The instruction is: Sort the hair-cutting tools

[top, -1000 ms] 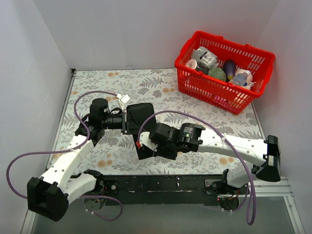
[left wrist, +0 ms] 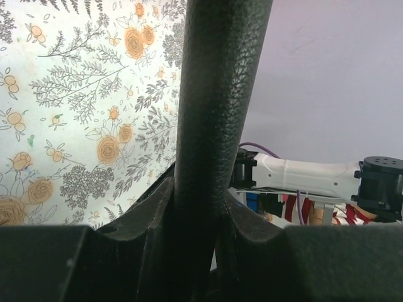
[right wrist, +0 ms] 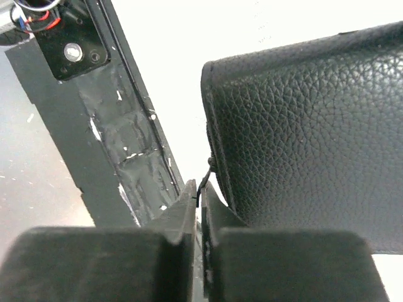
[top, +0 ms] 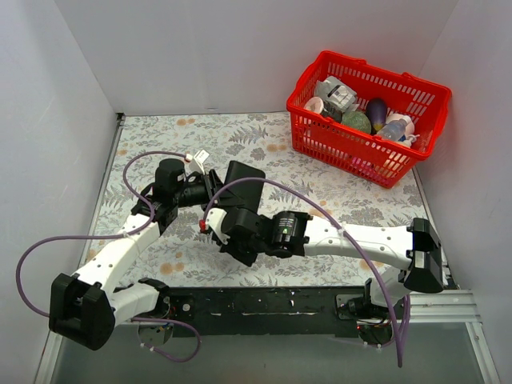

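A black leather-textured case (top: 246, 174) is held up above the table, in front of my left gripper (top: 222, 192). In the left wrist view the case (left wrist: 217, 94) rises edge-on between the two fingers, and my left gripper is shut on it. The right wrist view shows the broad face of the case (right wrist: 302, 138). A thin dark cord (right wrist: 204, 181) comes off its edge and runs down between the tips of my right gripper, which are slightly apart. The case's lower part is hidden behind the right arm in the top view. No cutting tools can be made out.
A red basket (top: 364, 148) with several items stands at the back right. The patterned tabletop (top: 188, 136) is clear behind the arms. Purple cables (top: 276, 186) loop above both arms, whose ends are close together.
The case has shifted slightly right and turned with the left gripper. My right arm has moved left.
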